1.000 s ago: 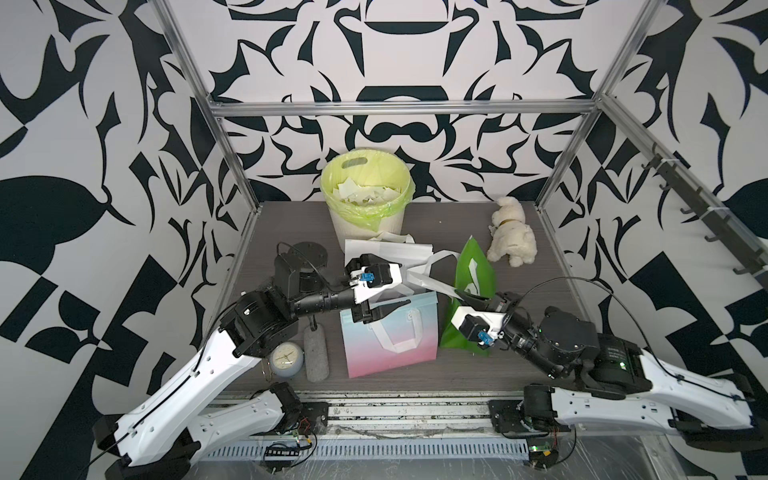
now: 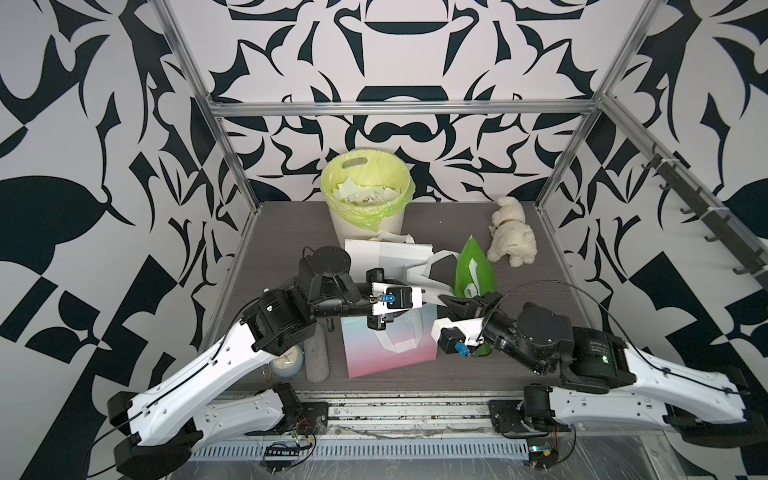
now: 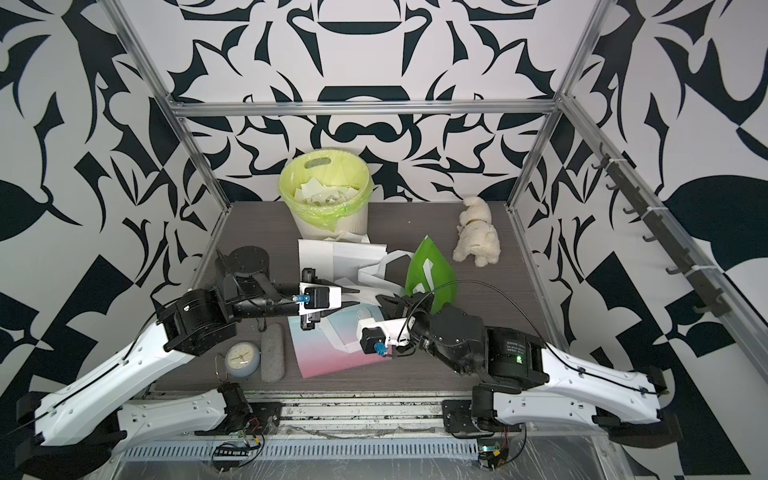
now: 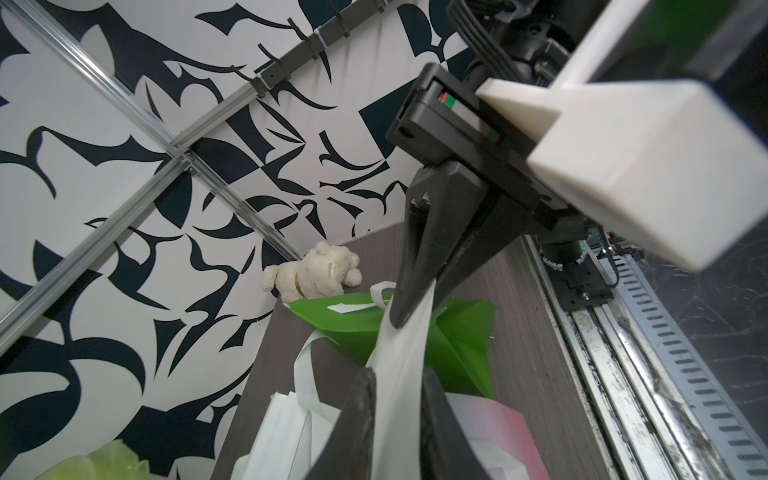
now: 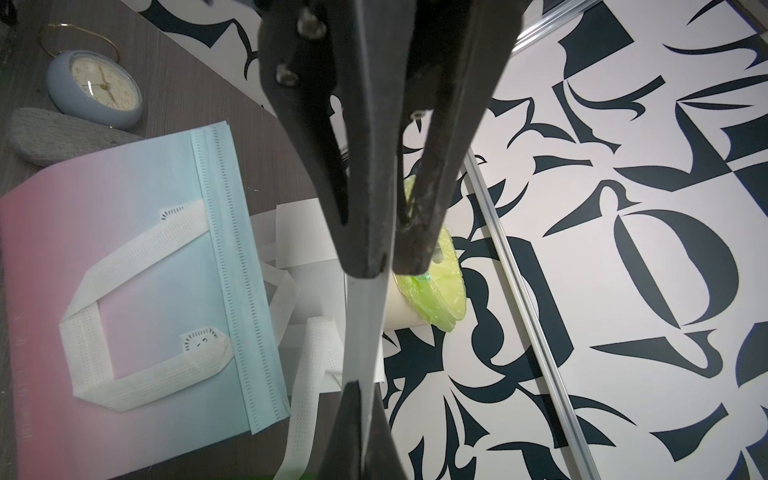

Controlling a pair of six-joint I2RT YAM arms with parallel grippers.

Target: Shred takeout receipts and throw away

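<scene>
A white paper strip (image 4: 402,360) runs between my two grippers, over the middle of the table. My right gripper is shut on one end of the strip. The strip passes between the fingers of my left gripper, which stand part open on either side of it. In the top left view both grippers meet above a pink-and-blue bag (image 2: 376,352). Beyond them, the bin (image 2: 384,217) with a yellow-green liner holds torn white paper (image 2: 364,192).
Loose white paper (image 3: 320,257) lies in front of the bin. A green bag (image 3: 436,272) stands close to the right gripper, with a plush dog (image 3: 477,236) behind. A clock (image 3: 241,359) and grey case (image 3: 273,352) lie front left.
The left gripper has moved right and slightly down, its fingers now closer together around the strip. The right gripper has shifted left, still with the strip.
</scene>
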